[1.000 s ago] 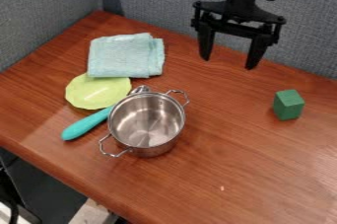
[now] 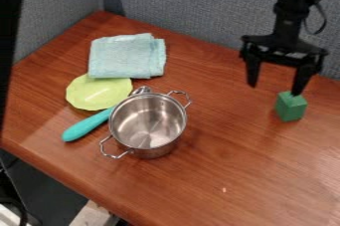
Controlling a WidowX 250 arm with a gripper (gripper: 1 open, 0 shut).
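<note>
My black gripper [image 2: 275, 79] is open at the upper right, its two fingers apart. The right finger hangs just above a small green block [image 2: 291, 108] on the wooden table; from this view I cannot tell whether they touch. Nothing shows between the fingers.
A steel pot [image 2: 147, 126] with two handles stands left of centre. Behind it lie a turquoise-handled utensil [image 2: 84, 127], a yellow-green plate [image 2: 93, 92] and a folded light-blue cloth [image 2: 126, 57]. Grey padded walls border the back and left. The right front of the table [image 2: 253, 170] is clear.
My gripper has moved right and downward toward the green block, its fingers still apart. The objects on the table are where they were.
</note>
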